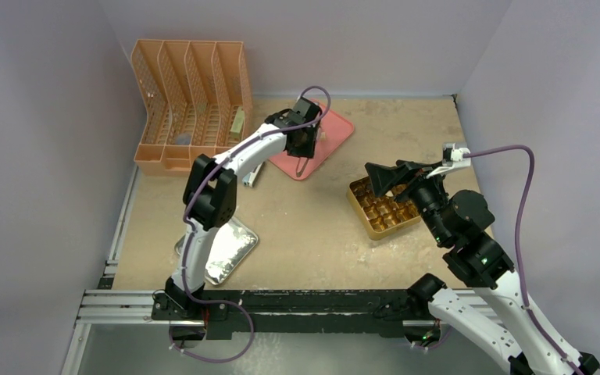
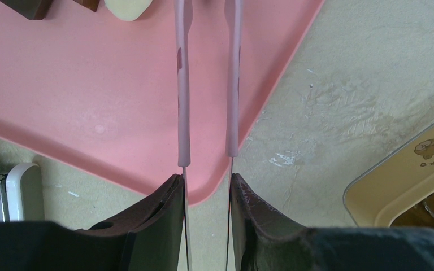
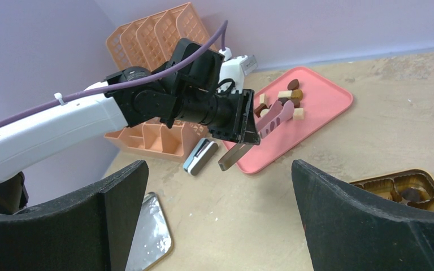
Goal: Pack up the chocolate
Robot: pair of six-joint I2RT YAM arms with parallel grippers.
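Observation:
My left gripper is shut on a pair of tongs with pinkish tips [image 2: 183, 113], its two arms slightly apart. The tongs reach over the pink tray [image 2: 102, 152]. Several chocolates, brown and cream, are clustered toward the tray's far end; the right wrist view shows a cream piece [image 3: 299, 113] and a dark piece [image 3: 293, 84] near the tong tips. Whether the tongs touch any piece cannot be told. A gold box [image 1: 376, 232] with a compartmented insert stands right of the tray. Over that box my right gripper hangs open and empty.
An orange divided rack [image 1: 176, 160] stands at the back left. Left of the tray lies a small white and blue device [image 3: 200, 156]. A shiny silver lid [image 1: 233, 248] lies at the front left, and the table's middle is bare.

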